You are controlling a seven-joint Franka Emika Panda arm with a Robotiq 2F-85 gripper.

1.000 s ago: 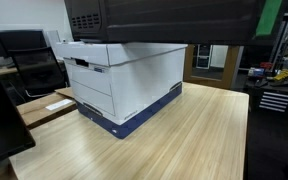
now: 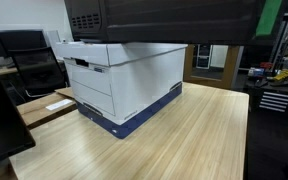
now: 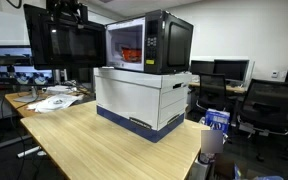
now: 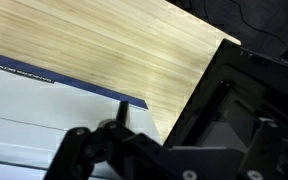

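A microwave (image 3: 169, 43) with a black side rests on a white box (image 3: 139, 98). Its black door (image 3: 52, 48) is swung wide open to the left, and a red item (image 3: 132, 55) shows inside. In the wrist view my gripper is open, its fingers (image 4: 116, 128) far apart at the bottom of the picture. Nothing can be made out held between them. The black surface on the right of that view looks like the door from above. Exterior view 1 shows only the microwave's dark vented side and open door along the top.
The box has a blue base (image 2: 134, 122) on a light wooden table (image 2: 189, 130). Bare tabletop lies in front of the box and beside it. A dark panel (image 2: 0, 120) fills the left edge of exterior view 1. Office chairs (image 3: 267, 105) stand behind the table.
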